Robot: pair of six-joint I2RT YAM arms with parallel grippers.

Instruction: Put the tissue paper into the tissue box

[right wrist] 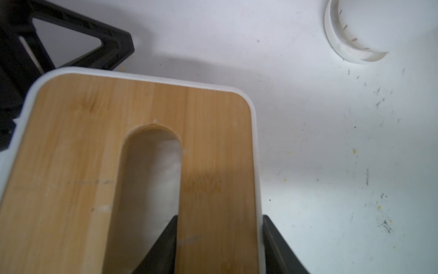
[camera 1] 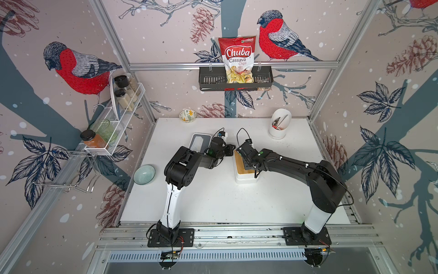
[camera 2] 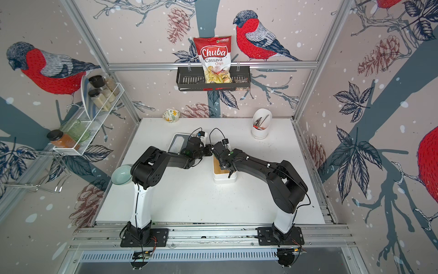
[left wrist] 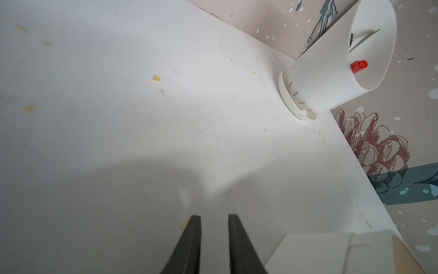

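Observation:
The white tissue box (camera 1: pixel 246 180) stands mid-table with its slotted wooden lid (right wrist: pixel 214 132) on top. One finger (right wrist: pixel 164 248) of my right gripper reaches into the slot, and the other presses the box's outer right side, so the fingers are shut on the lid's right strip. White shows through the slot (right wrist: pixel 152 178); I cannot tell whether it is tissue paper. My left gripper is slightly open, left of the box near its back corner, with nothing between its fingers. The box's white wall (left wrist: pixel 314 253) appears at lower right in the left wrist view.
Behind the left gripper lies a grey tray (camera 1: pixel 199 142). A green bowl (camera 1: pixel 144 174) sits at the left, a patterned bowl (camera 1: pixel 187 115) at the back, and a white utensil holder (camera 1: pixel 278 124) at the back right. The front of the table is clear.

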